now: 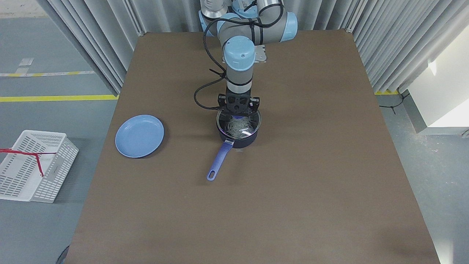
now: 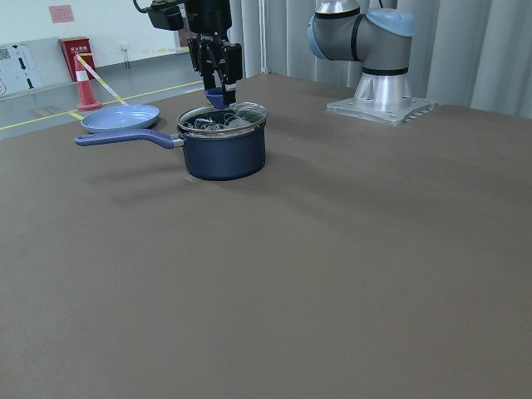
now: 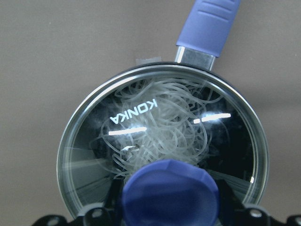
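A dark blue saucepan (image 2: 223, 158) with a long lilac handle (image 1: 220, 160) stands mid-table, covered by a glass lid (image 3: 160, 117) marked KONKA; pale noodle-like strands show through it. My gripper is over the lid, its fingers on either side of the blue lid knob (image 3: 170, 195). In the left view the gripper (image 2: 218, 83) sits right at the knob; whether it is clamped on it I cannot tell.
A light blue plate (image 1: 139, 135) lies left of the pan on the brown table (image 1: 307, 184). A white basket (image 1: 52, 176) is on the floor beyond the left edge. The table's right side and front are clear.
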